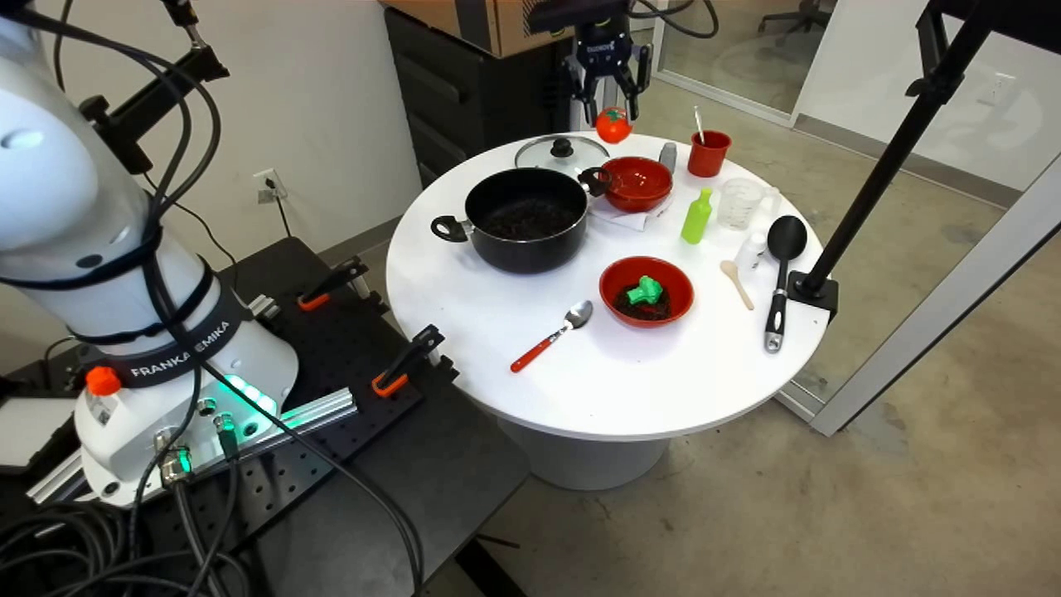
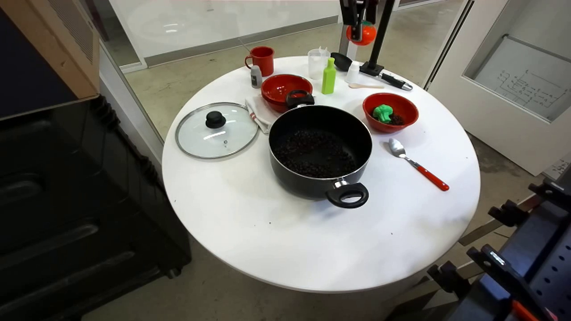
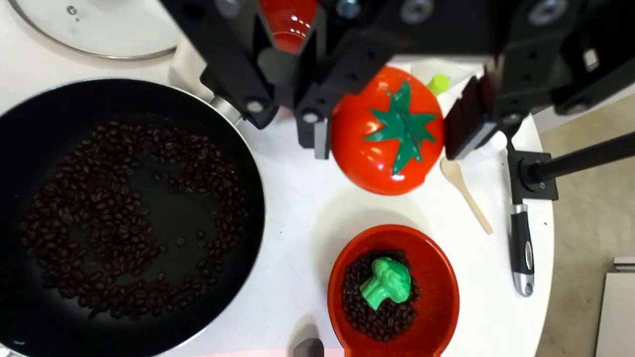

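Observation:
A red toy tomato [image 3: 378, 146] with a green star-shaped top is held in the air by my gripper [image 1: 608, 108], which is shut on it, one finger on each side in the wrist view. In that view the tomato appears above a red bowl [image 3: 440, 285] of dark beans with a green broccoli piece [image 3: 388, 280] lying on them. To the left stands the black pot [image 2: 299, 184], uncovered, dark beans spread over its bottom. The gripper and tomato [image 2: 362, 34] are well above the table in both exterior views.
The glass lid [image 2: 235, 140] lies flat beside the pot. Stacked red bowls [image 2: 287, 88], a red mug [image 2: 262, 59], a green bottle [image 2: 328, 77] and a black ladle [image 1: 786, 244] crowd the far side. A red-handled spoon [image 2: 425, 172] lies near the bean bowl; the near table is clear.

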